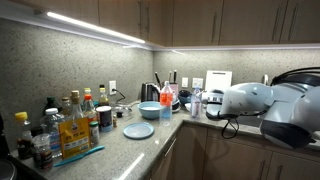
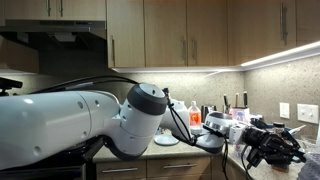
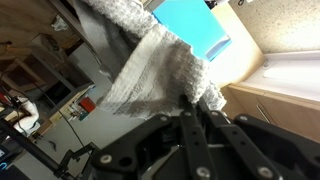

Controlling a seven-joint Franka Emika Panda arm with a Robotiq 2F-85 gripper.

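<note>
In the wrist view, a crumpled light-grey cloth (image 3: 160, 68) reaches down to my gripper, which is shut on it. The cloth's darker folds run toward the upper left. In exterior view 2, the black gripper (image 2: 270, 147) is over the counter on the right; the cloth is hard to make out there. From exterior view 1, the white arm (image 1: 255, 100) comes in from the right, and its gripper is hidden behind the arm itself.
A blue plate (image 1: 139, 130) and a blue bowl (image 1: 150, 110) rest on the counter (image 1: 125, 158). Several bottles crowd the left, including a yellow-labelled one (image 1: 74, 134). A tall clear bottle (image 1: 167, 105) stands near the counter edge. Open counter lies in front of the plate.
</note>
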